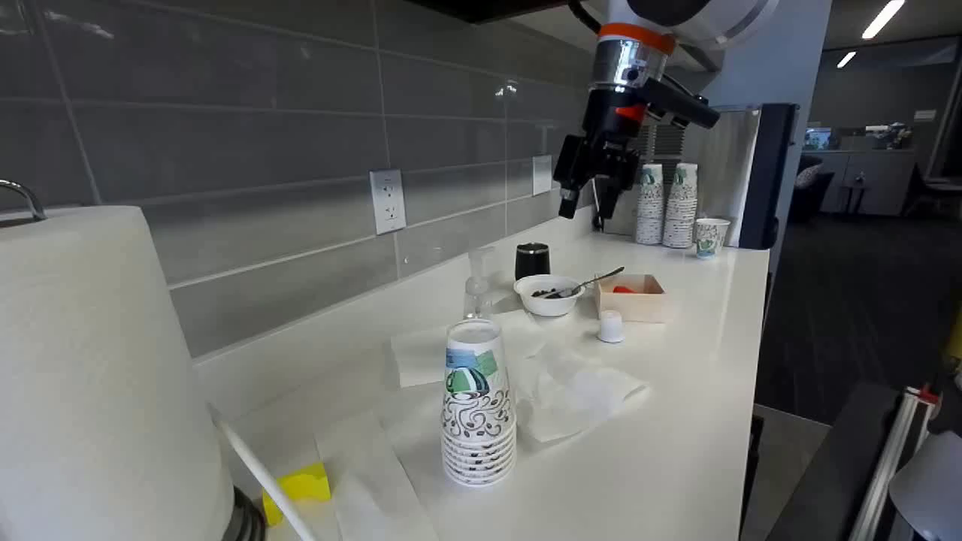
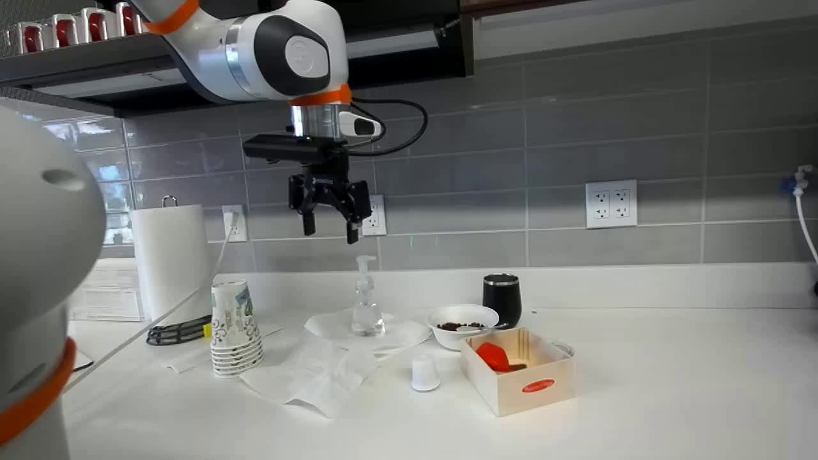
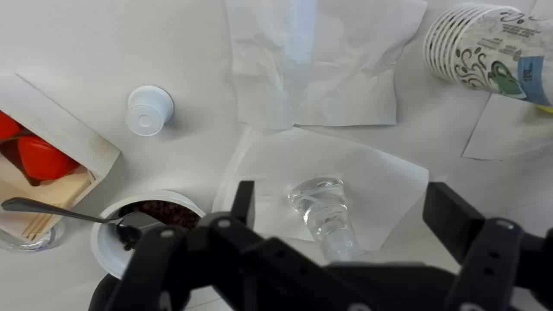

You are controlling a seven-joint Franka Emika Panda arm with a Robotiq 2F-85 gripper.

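High over the counter hangs my gripper [image 2: 330, 232], its fingers wide apart and nothing between them. Below it a clear pump bottle [image 2: 367, 306] stands on a sheet of white paper [image 2: 410, 331]; in the wrist view the bottle [image 3: 324, 212] shows between the fingers, well beneath them. A white bowl [image 2: 450, 338] with dark bits and a spoon stands to the right. Beside it is an open wooden box [image 2: 537, 387] holding a red item [image 2: 493, 356]. A small white cup [image 2: 425, 373] sits in front of the bowl. A stack of paper cups [image 1: 478, 406] stands at the counter's other side.
A black tumbler [image 2: 502, 301] stands behind the bowl, near the wall. Crumpled paper [image 2: 326, 375] lies between cup stack and small cup. A paper towel roll [image 2: 170, 260] and a white cord [image 2: 218, 268] are at the left. The counter right of the box is clear.
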